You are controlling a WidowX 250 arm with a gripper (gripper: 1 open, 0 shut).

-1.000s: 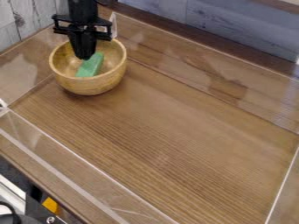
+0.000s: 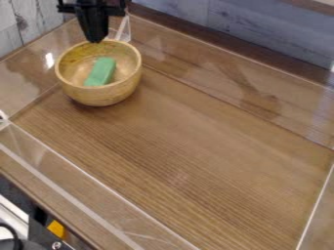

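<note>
A tan bowl (image 2: 119, 91) sits at the upper left of the wooden table, with a green block (image 2: 101, 71) lying inside it. My gripper (image 2: 94, 37) is above the back part of the bowl, dark and narrow, apparently shut, with nothing visible held. The arm runs out of the top of the view.
The wooden table (image 2: 209, 166) is clear to the right and in front of the bowl. A pale wall (image 2: 261, 24) runs along the back. Dark objects and a small yellow piece lie below the table's left edge.
My gripper has risen upward out of the bowl area, uncovering more of the green block, which stays in the bowl.
</note>
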